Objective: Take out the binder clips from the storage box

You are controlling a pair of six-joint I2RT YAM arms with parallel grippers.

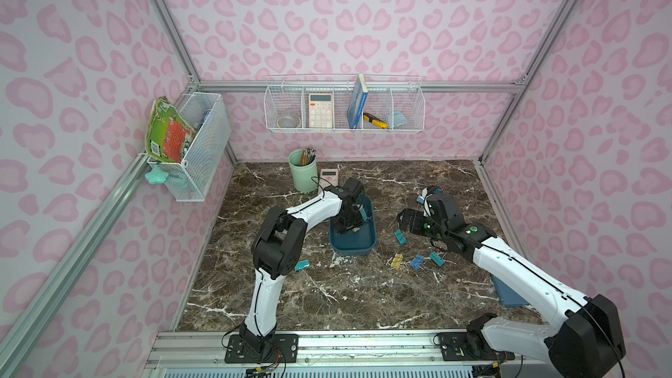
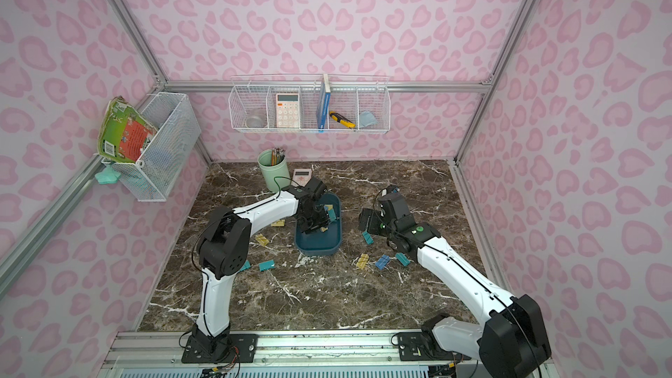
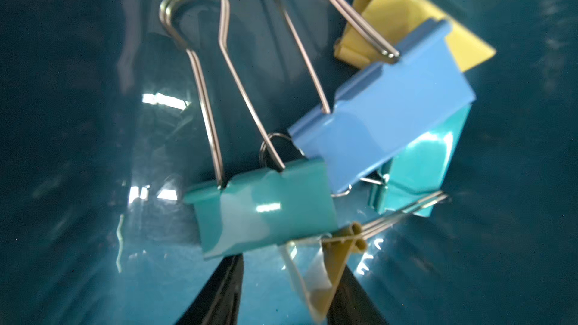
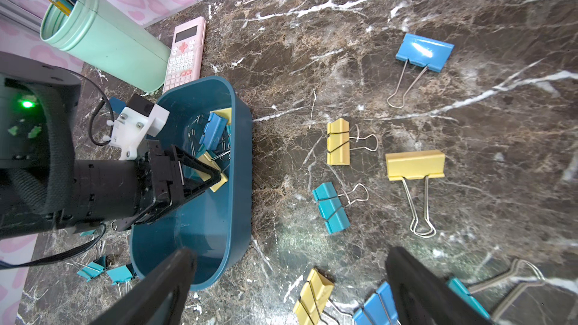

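Observation:
The dark blue storage box (image 2: 320, 246) stands mid-table with several binder clips inside. In the left wrist view these are a teal clip (image 3: 268, 207), a blue clip (image 3: 391, 108), a second teal clip (image 3: 424, 162) and a yellow clip (image 3: 421, 15). Another yellow clip (image 3: 337, 267), tilted on end, reaches between the fingers of my left gripper, close to the right finger. That gripper is down inside the box, part open, with a gap at its left finger. Over the table right of the box, my right gripper is wide open and empty.
Loose clips lie right of the box, among them a blue clip (image 4: 424, 52), yellow clip (image 4: 415, 164) and teal clip (image 4: 330, 207). Others lie to its left. A green pen cup (image 1: 303, 173) and pink calculator (image 4: 184, 53) stand behind. The front table is clear.

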